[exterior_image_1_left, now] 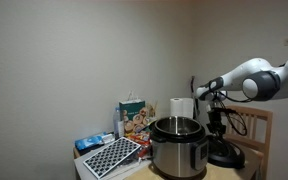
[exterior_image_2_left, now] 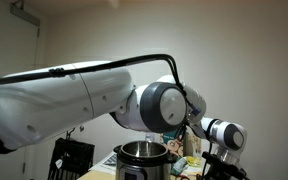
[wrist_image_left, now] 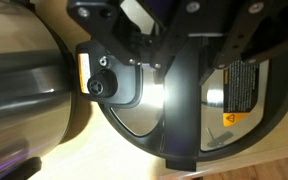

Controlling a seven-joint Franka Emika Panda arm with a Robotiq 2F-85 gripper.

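A round black pot lid (exterior_image_1_left: 226, 155) with shiny metal panels is at the table's right end, beside the silver pressure cooker (exterior_image_1_left: 179, 150). The cooker stands upright with its top uncovered. My gripper is over the lid, shut on the black bar (wrist_image_left: 182, 120) across its middle; the dark gripper parts hide much of the contact. Along the lid's edge a black tab with a round knob (wrist_image_left: 102, 82) faces the cooker. Whether the lid touches the table cannot be told. In exterior view 2, the arm hides part of the scene.
Close to the lid's left in the wrist view is the cooker's metal wall (wrist_image_left: 24, 90). A dotted black-and-white board (exterior_image_1_left: 112, 157), a patterned bag (exterior_image_1_left: 134, 115) and a paper roll (exterior_image_1_left: 182, 107) crowd the table. A wooden chair (exterior_image_1_left: 254, 125) stands behind the lid.
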